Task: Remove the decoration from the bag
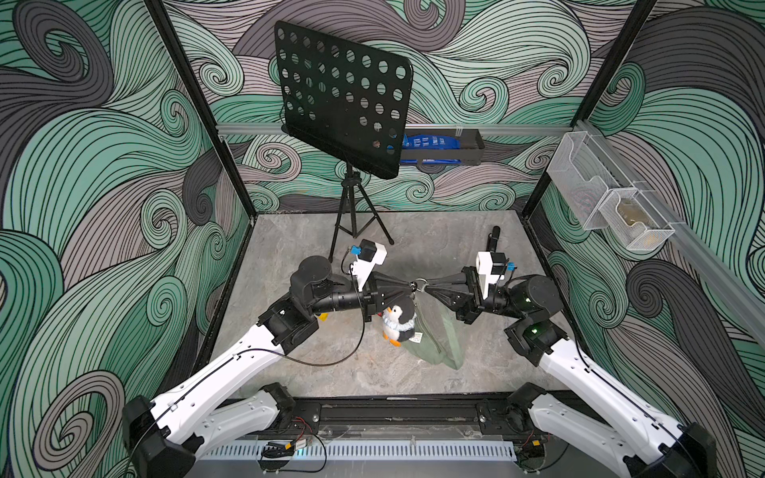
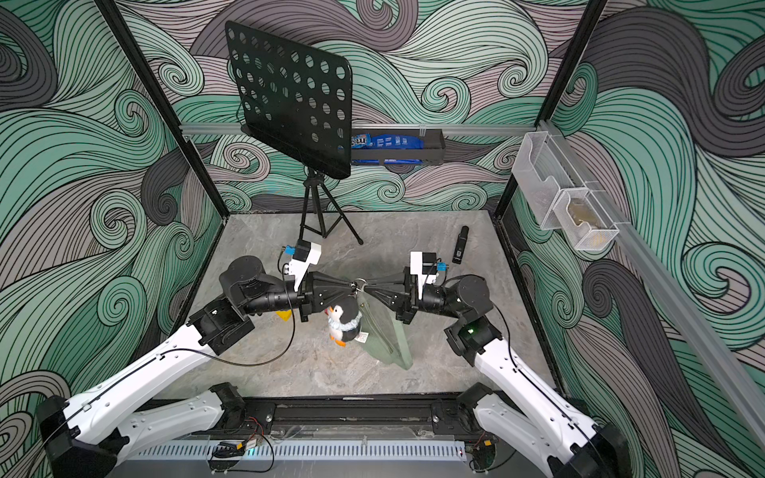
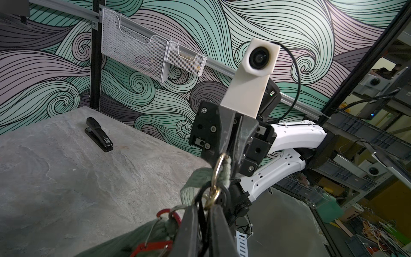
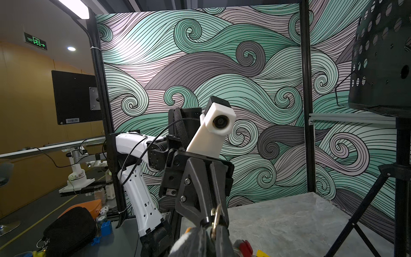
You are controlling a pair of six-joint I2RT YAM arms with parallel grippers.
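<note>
My left gripper [image 1: 412, 287] and right gripper [image 1: 427, 287] face each other tip to tip above the table. Between them is a gold ring [image 3: 219, 169]; the right fingers are shut on it. The left fingers [image 3: 188, 233] pinch a black loop [image 3: 200, 196] by the ring's lower end. Beneath hangs the decoration, a grey-and-white penguin plush [image 1: 398, 321] with orange feet. A green cloth bag [image 1: 438, 342] hangs just to its right. Red carabiners [image 3: 149, 246] show beside the bag in the left wrist view. Whether the ring is open there cannot be made out.
A black stapler [image 2: 460, 243] lies at the back right of the table. The black music stand [image 1: 350, 191] rises at the back left. Wire baskets [image 1: 609, 195] hang on the right wall. The table's front is clear.
</note>
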